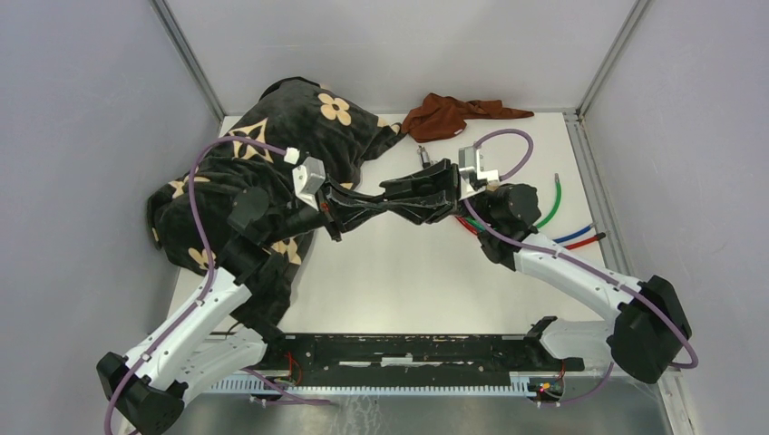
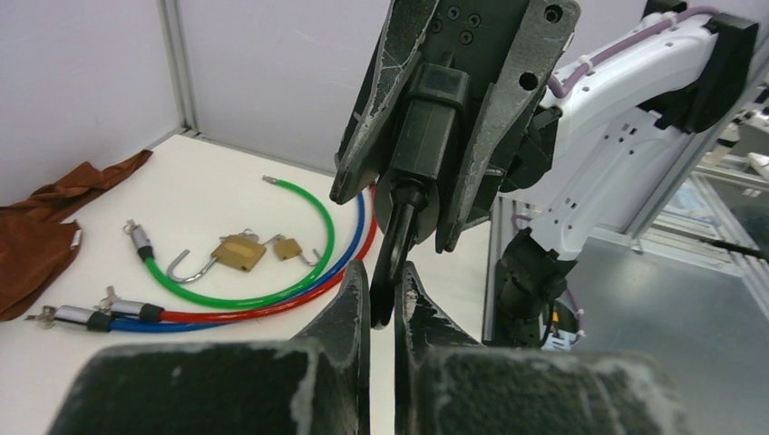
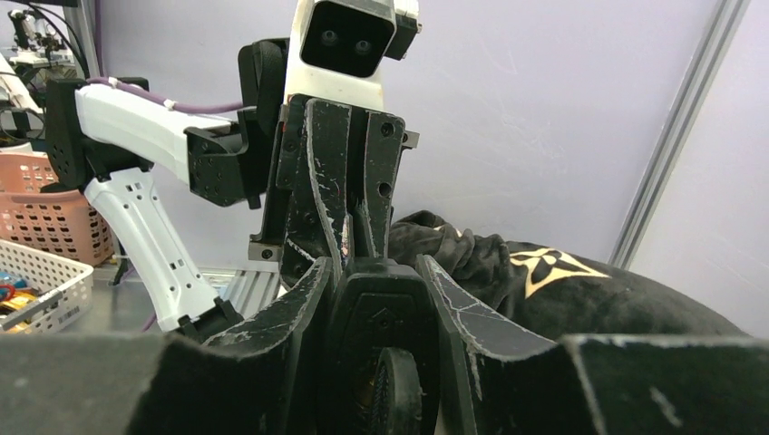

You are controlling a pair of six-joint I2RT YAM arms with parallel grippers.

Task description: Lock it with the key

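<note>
High over the table, the two grippers meet tip to tip. A black lock body (image 2: pixel 428 136) is clamped between the fingers of my right gripper, which is shut on it. From the lock's end sticks out a slim black piece (image 2: pixel 397 243); whether it is the key's head or part of the lock, I cannot tell. My left gripper is shut on the tip of this piece. The right wrist view shows a rounded black part (image 3: pixel 399 390) on the lock's near side. No keyhole is visible.
Green (image 2: pixel 317 204), red (image 2: pixel 231 315) and blue cable locks lie on the table beside brass padlocks (image 2: pixel 239 253). A brown cloth (image 1: pixel 453 116) is at the back, a dark flowered blanket (image 1: pixel 299 122) at the left. The table's middle front is bare.
</note>
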